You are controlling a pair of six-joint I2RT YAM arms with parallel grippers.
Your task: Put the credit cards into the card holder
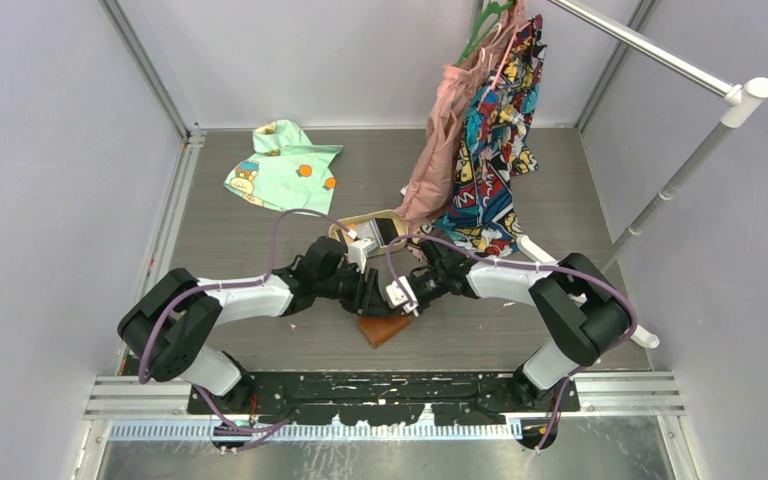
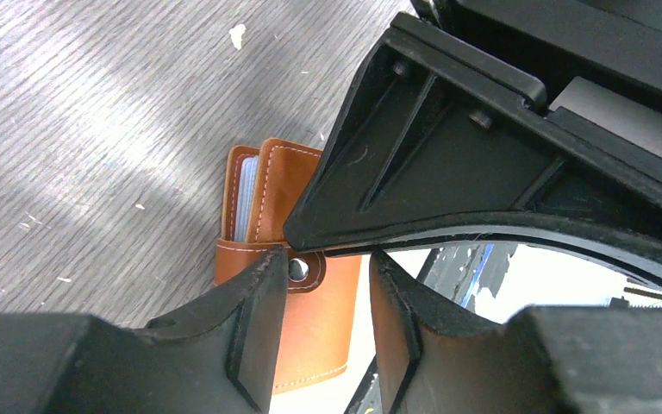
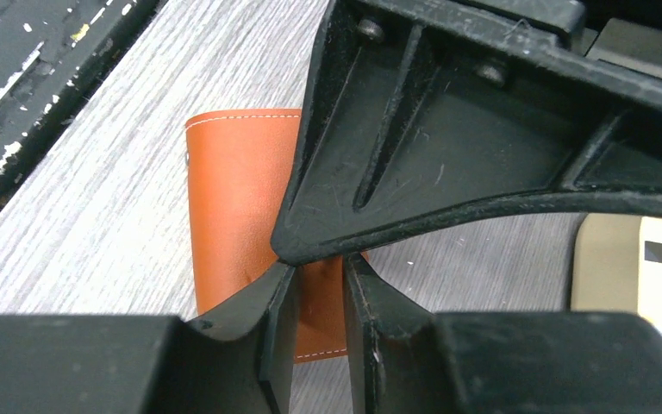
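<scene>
The tan leather card holder [image 2: 310,345] is between my two grippers near the table's front, partly hidden by them. In the left wrist view its snap strap [image 2: 304,270] is fastened, and a pale layered edge shows in its side. My left gripper is part open at the strap, fingers apart on either side of it. My right gripper is shut on the card holder, whose leather shows between its fingers. Cards [image 1: 387,231] lie in a cream box [image 1: 363,217] behind the grippers.
A green patterned cloth [image 1: 285,170] lies at the back left. Pink [image 1: 445,140] and colourful [image 1: 495,150] garments hang at the back right, close behind the right arm. Bare table lies to the left, and the two grippers are crowded together.
</scene>
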